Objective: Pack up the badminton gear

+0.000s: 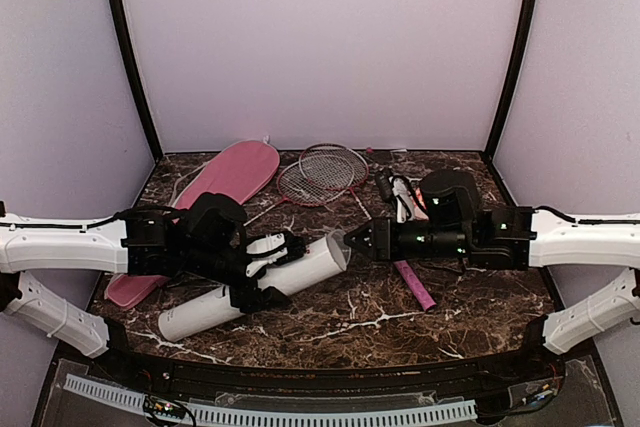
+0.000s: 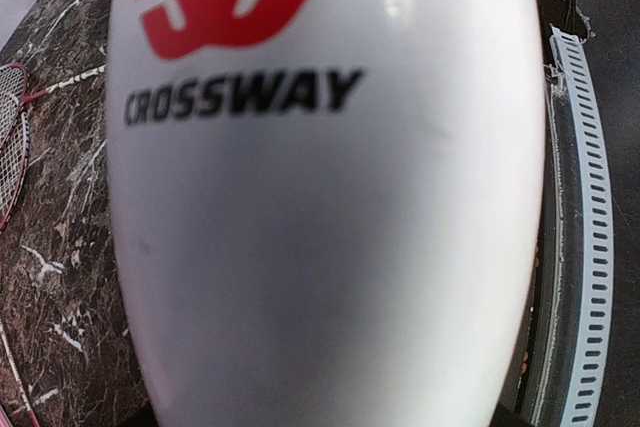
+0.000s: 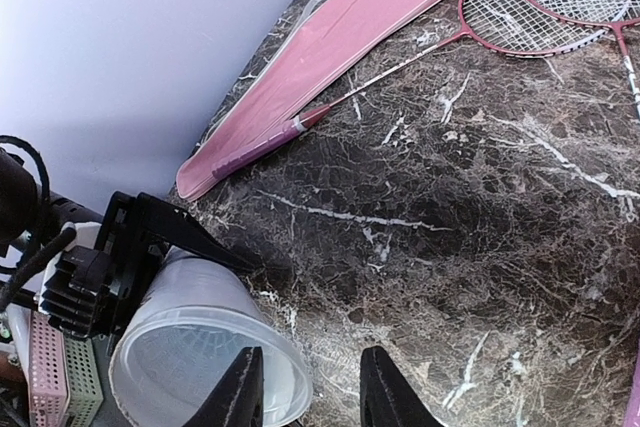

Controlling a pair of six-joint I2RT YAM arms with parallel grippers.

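A white tube lies tilted at the front left, its open mouth raised to the right; red and black print shows on its side in the left wrist view. Around its middle my left gripper is part open, its fingers mostly hidden. At the mouth, my right gripper stands open, one finger in front of the clear rim and the other beyond it. Nothing is gripped there. Two rackets overlap at the back, one pink handle lying below my right arm. The pink racket cover rests at the left.
Behind my right gripper sits a partly hidden white and orange thing. Bare marbled table spreads in front of the arms. A slotted metal rail runs along the front edge.
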